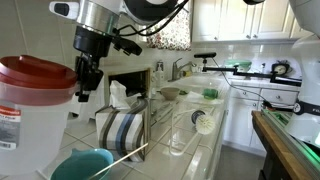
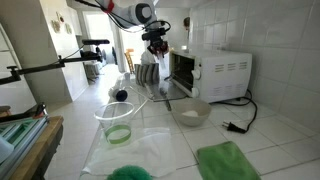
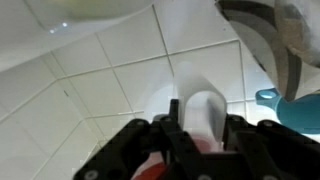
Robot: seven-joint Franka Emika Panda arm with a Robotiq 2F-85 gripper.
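A white container with a red lid [image 1: 35, 75] stands large at the left of the first exterior view, a label on its side. My gripper [image 1: 84, 82] is at the lid's right edge. In the wrist view the gripper is shut on a pale rounded part, with red [image 3: 152, 168] showing just below it. It appears to belong to the red-lidded container, though the exact contact is partly hidden. In the second exterior view the gripper [image 2: 156, 46] is far off, and its hold is too small to make out.
A teal mug [image 1: 84, 163] with a stick across it stands on the tiled counter, near a striped holder [image 1: 122, 130] with tissue. Behind are a white toaster oven [image 2: 222, 75] and a bowl [image 2: 190, 112]. A clear container [image 2: 115, 120] and green cloth [image 2: 226, 162] lie farther along.
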